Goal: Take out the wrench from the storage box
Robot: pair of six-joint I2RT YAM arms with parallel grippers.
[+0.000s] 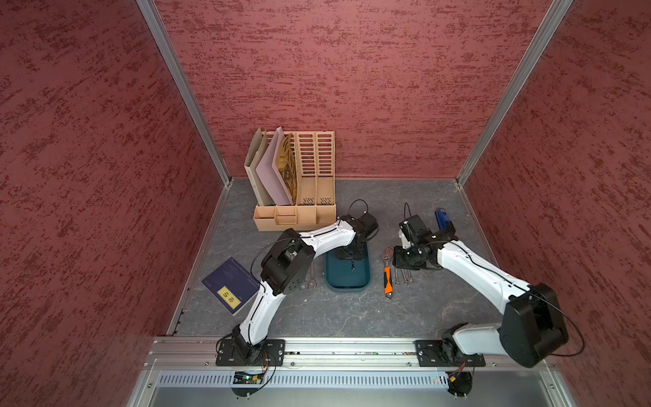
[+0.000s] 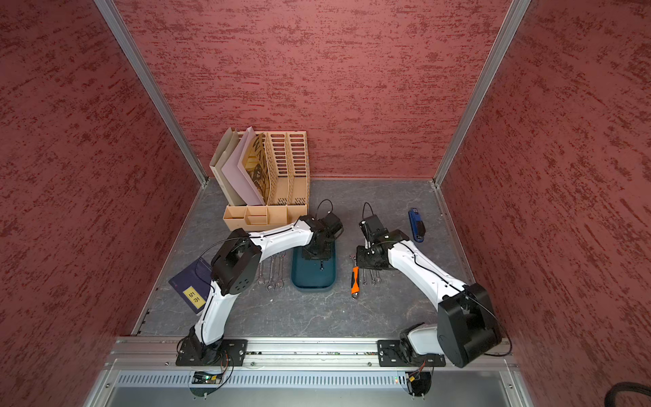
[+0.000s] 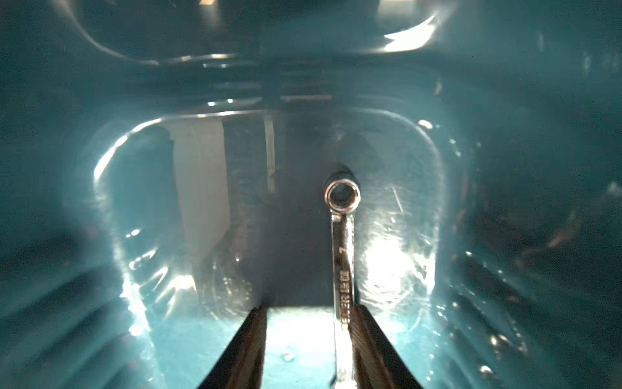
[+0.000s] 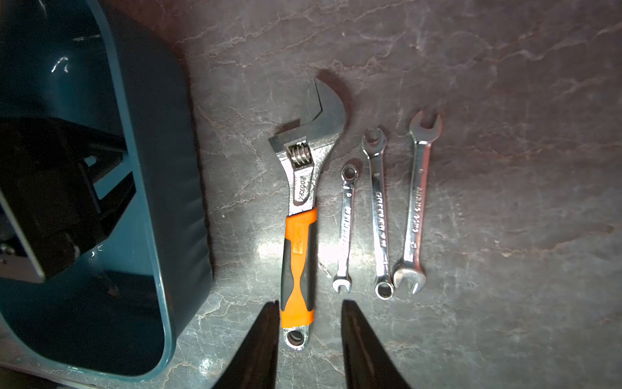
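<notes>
Inside the teal storage box lies a small silver wrench. My left gripper is lowered into the box, fingers apart, with the wrench's shaft beside the right finger; whether it touches is unclear. My right gripper hangs open over the table at the box's right, above the lower end of an adjustable wrench with an orange handle, nothing held.
Several small wrenches lie right of the adjustable wrench, others left of the box. A wooden organizer with boards stands behind. A dark notebook lies front left, a blue stapler-like object back right.
</notes>
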